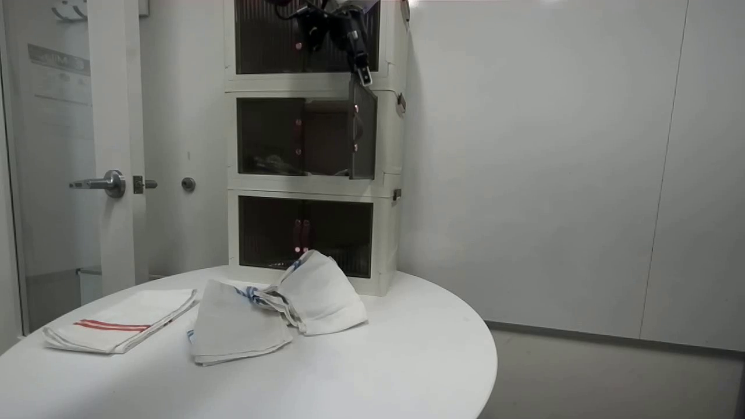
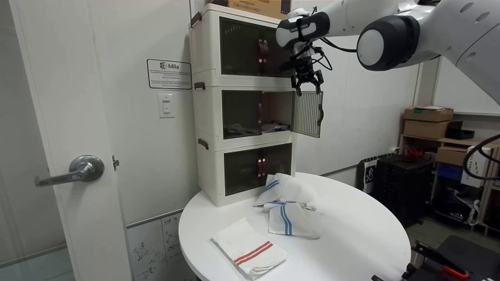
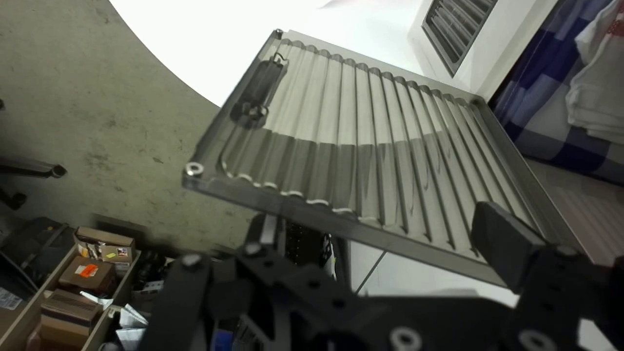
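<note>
Above the middle compartment, my gripper (image 2: 308,89) points downward with its fingers spread wide. The ribbed, see-through right door (image 2: 307,114) of that compartment stands swung out, its handle (image 2: 320,114) on the free edge. In the wrist view the door's top edge (image 3: 345,219) runs across the space between the two fingers; whether either touches it I cannot tell. Inside the opened compartment lies folded cloth (image 3: 599,96), white and blue-checked. The left door (image 2: 241,114) of the same compartment is closed.
On the round white table (image 2: 361,224) lie a red-striped towel (image 2: 248,250) and crumpled blue-striped towels (image 2: 290,220). The upper doors (image 2: 239,47) and lower doors (image 2: 243,171) of the cabinet are closed. A wall (image 1: 545,174) stands to the cabinet's right.
</note>
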